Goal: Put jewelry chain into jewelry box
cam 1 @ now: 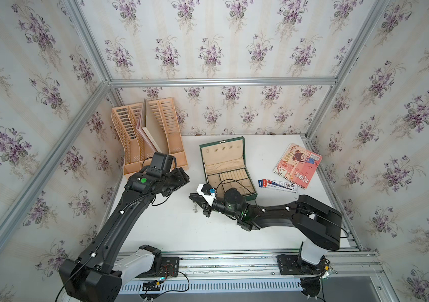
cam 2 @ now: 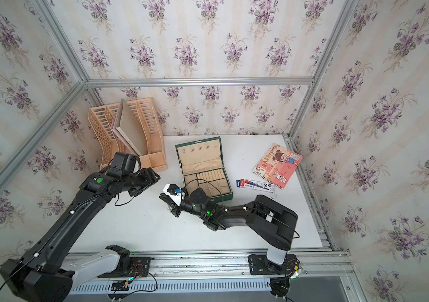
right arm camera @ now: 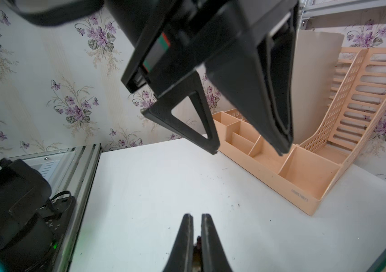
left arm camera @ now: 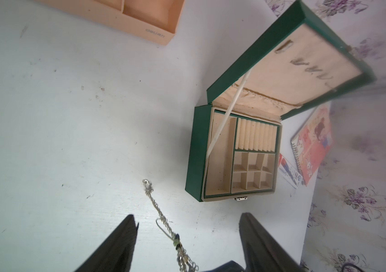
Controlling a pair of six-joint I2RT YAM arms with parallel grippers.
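Note:
The silver jewelry chain point(left arm camera: 161, 216) with small coloured stones hangs in the left wrist view. Its upper end runs down to the image's bottom edge, where a bit of black shows. In the right wrist view my right gripper has its fingers nearly together on the chain, with a dark and amber stone point(right arm camera: 197, 259) between them. My left gripper is open, its fingers wide apart and clear of the chain; its fingers also show overhead in the right wrist view. The green jewelry box point(left arm camera: 197, 154) stands open, its lid raised, compartments empty.
A peach file organizer point(cam 1: 180, 162) with folders stands at the back left. A pink notebook point(cam 1: 298, 165) and a pen pack point(cam 1: 277, 185) lie right of the box. Much of the front table is bare. The right forearm point(cam 1: 274, 216) lies in front of the box.

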